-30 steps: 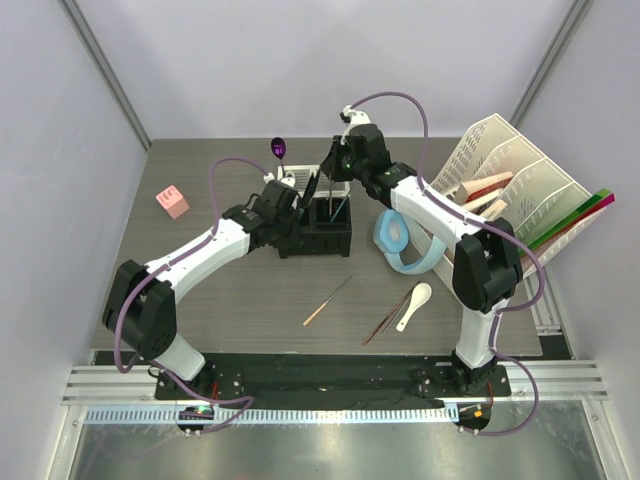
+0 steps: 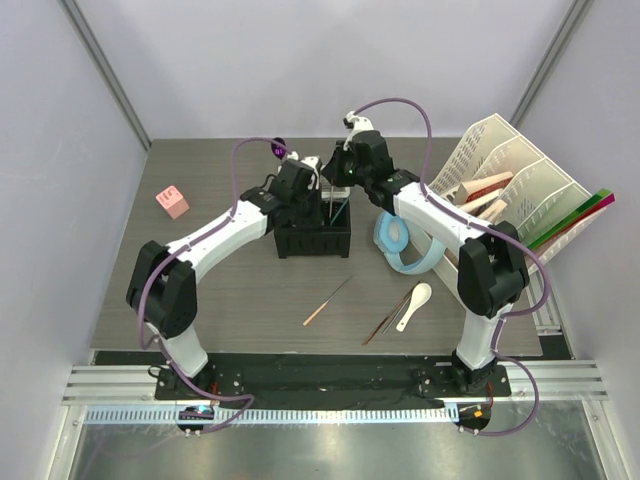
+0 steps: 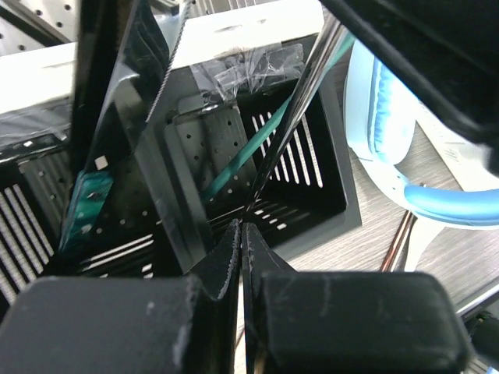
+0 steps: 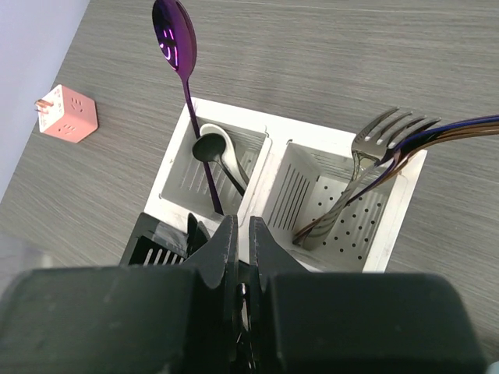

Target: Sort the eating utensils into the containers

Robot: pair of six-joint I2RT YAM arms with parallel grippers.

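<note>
My right gripper (image 2: 336, 172) is above the black container (image 2: 314, 242), shut on a thin metal utensil (image 3: 296, 101) that reaches down into it. My left gripper is shut over that container, its fingertips at the utensil's lower part; whether anything is between them is unclear. A teal utensil (image 3: 242, 160) stands in a compartment. In the right wrist view, a white container (image 4: 404, 201) holds a purple spoon (image 4: 181, 47), smaller spoons (image 4: 209, 148) and a fork (image 4: 347, 175) with other cutlery. A white spoon (image 2: 414, 305), chopsticks (image 2: 385, 320) and a wooden-handled utensil (image 2: 320, 308) lie on the table.
A blue neck-ring object (image 2: 400, 250) lies right of the container, beside a large white rack (image 2: 480, 150) of books or boards. A pink cube (image 2: 172, 203) sits at the left. The left and front of the table (image 2: 210, 310) are mostly clear.
My left arm has swung up and right, bringing its gripper further over the black container toward the upright utensil. The right arm is nearly still, having shifted slightly.
</note>
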